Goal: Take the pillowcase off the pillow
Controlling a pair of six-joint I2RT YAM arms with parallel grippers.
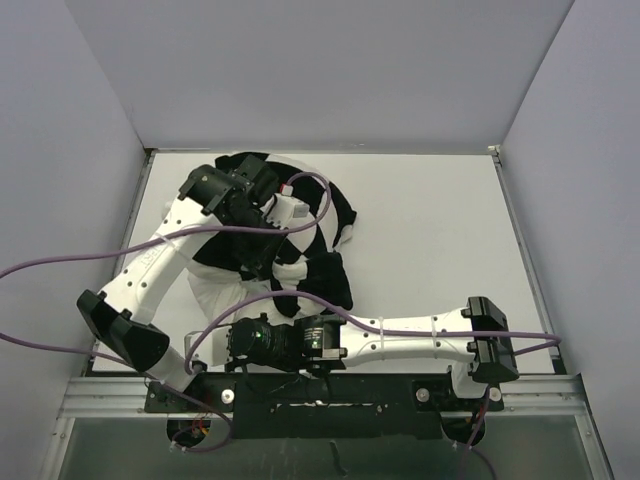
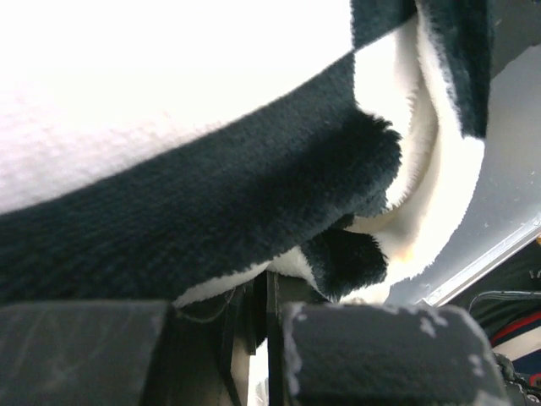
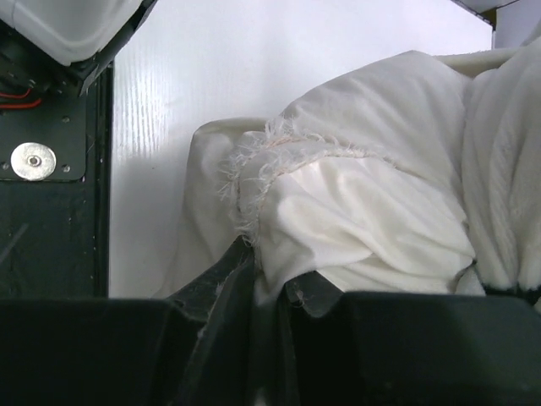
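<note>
The pillowcase [image 1: 345, 215], plush with black and white checks, is bunched on the left of the white table with the pillow. In the left wrist view its folds fill most of the picture, and my left gripper is shut with a thin edge of it at the fingertips. White cloth with a frayed seam [image 3: 325, 156] runs down into my right gripper, which is shut on it. Whether this cloth is the pillow or the case's inner side, I cannot tell. Both sets of fingertips are hidden from above by the arms.
Bare white table [image 1: 430, 230] lies open to the right. Grey walls enclose the back and sides. A black base plate [image 1: 380, 410] runs along the front edge. Purple cables [image 1: 300, 228] loop over both arms.
</note>
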